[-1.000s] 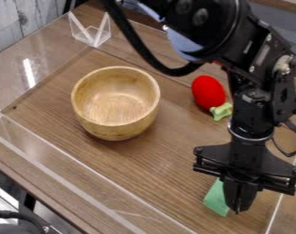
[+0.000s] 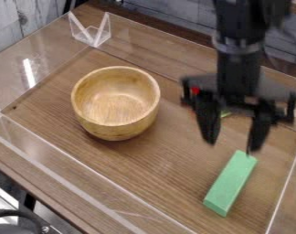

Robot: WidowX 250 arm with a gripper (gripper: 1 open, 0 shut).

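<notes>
My gripper [image 2: 236, 114] hangs as a large dark shape over the right half of the camera view, raised above a green rectangular block [image 2: 231, 183] lying on the wooden table at the lower right, apart from it. Its fingers are spread open with nothing seen between them. Behind it a small red object [image 2: 195, 91] and a bit of green are mostly hidden.
A wooden bowl [image 2: 114, 103] sits left of centre. A clear plastic piece [image 2: 89, 27] stands at the back left. The lower left of the table [image 2: 89, 174] is clear; its left edge shows dark beyond.
My gripper has risen and moved back, away from the green block, uncovering it and now covering most of the red object.
</notes>
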